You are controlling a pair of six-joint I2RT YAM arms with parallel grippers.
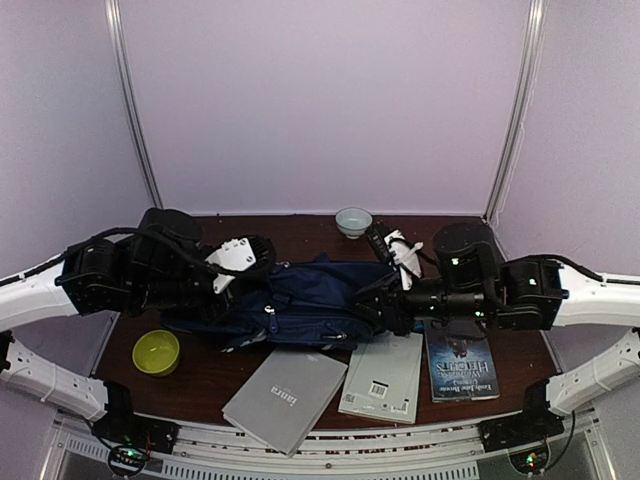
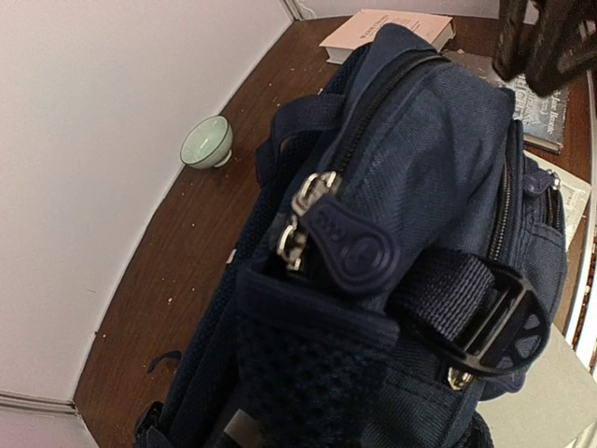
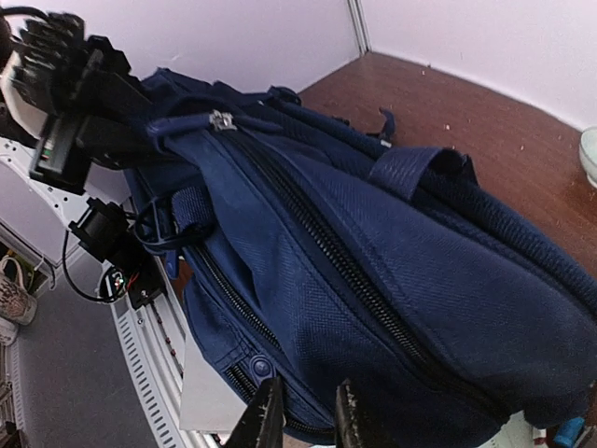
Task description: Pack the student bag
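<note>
A navy blue backpack [image 1: 300,305] lies across the middle of the table. In the right wrist view its long main zipper runs closed along the top, with the left gripper shut on the bag's fabric at the far end. The left wrist view shows a big zipper pull [image 2: 350,247] and a side buckle [image 2: 499,322] close up; that gripper's own fingertips are hidden there. My right gripper stands open over the near side of the bag, fingers apart with nothing visibly held.
Along the front lie a grey book [image 1: 285,400], a pale notebook [image 1: 385,385] and a dark blue book [image 1: 462,370]. A pink book [image 2: 387,33] is at the right. A yellow bowl [image 1: 156,353] and a pale green bowl [image 1: 353,221] stand clear of the bag.
</note>
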